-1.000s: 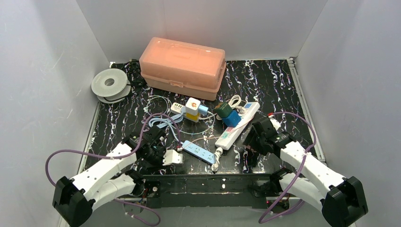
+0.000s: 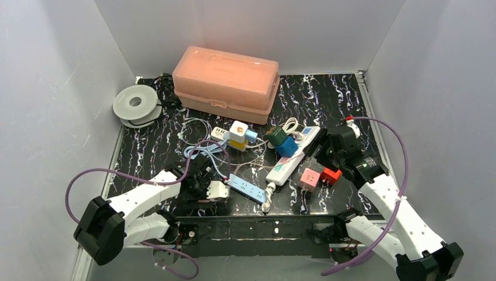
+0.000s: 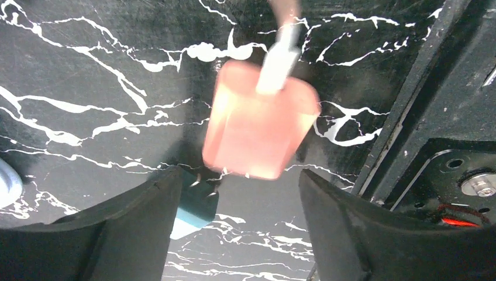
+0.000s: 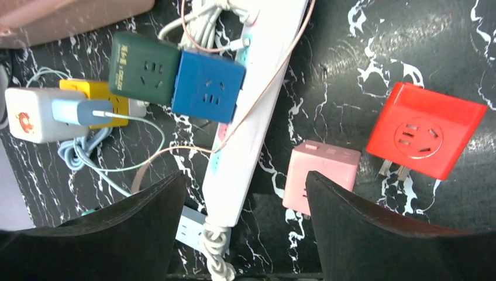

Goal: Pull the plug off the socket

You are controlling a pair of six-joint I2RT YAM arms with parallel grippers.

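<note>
In the right wrist view, a blue cube plug [image 4: 208,86] sits on the white power strip [image 4: 263,88], with a dark green cube plug [image 4: 144,69] beside it. My right gripper is open above the strip's near part, nothing between its fingers. A salmon-pink plug [image 3: 260,120] with a cable is falling through the air above the table in the left wrist view. Between it and my left gripper's [image 3: 240,187] parted fingers there is a gap; they hold nothing. A teal block [image 3: 196,202] lies by the left finger. The left arm mostly hides these two in the top view.
A pink cube [image 4: 321,175] and a red plug [image 4: 424,132] lie right of the strip. A blue strip [image 2: 246,188] is near the front. White and yellow plugs with loose cables lie mid-table. An orange box [image 2: 225,82] and white spool [image 2: 135,104] stand behind.
The right arm has moved up and away from the front right, uncovering the pink cube and red plug. The left arm has shifted slightly to the right.
</note>
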